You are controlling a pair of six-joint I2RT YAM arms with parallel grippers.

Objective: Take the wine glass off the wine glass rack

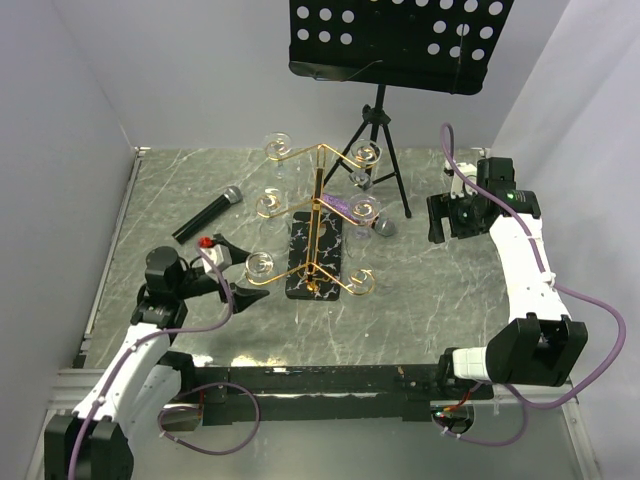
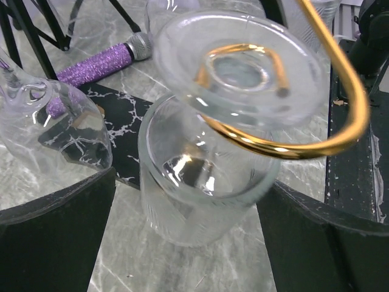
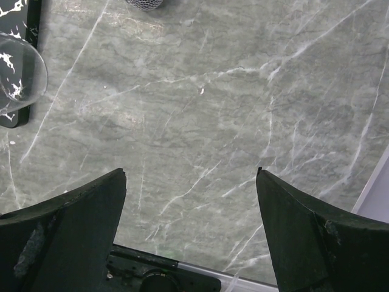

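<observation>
The gold wine glass rack [image 1: 317, 215] rises from a black marbled base [image 1: 300, 262], with clear glasses hanging upside down from its curled arms. Its front left arm carries a wine glass [image 1: 260, 264]. Around that glass my left gripper [image 1: 256, 276] stands open, a finger on either side. From the left wrist, the clear glass bowl [image 2: 200, 207] sits between the spread fingers, and its round foot [image 2: 182, 42] rests in the gold curl [image 2: 292, 149]. Whether a finger touches it, I cannot tell. My right gripper is open over bare table, well right of the rack.
A black microphone [image 1: 208, 214] lies left of the rack; a purple glittery microphone [image 2: 97, 64] lies behind it. A music stand [image 1: 376, 115] stands at the back. Other hanging glasses [image 2: 51, 125] are close to my left gripper. Table on the right is clear.
</observation>
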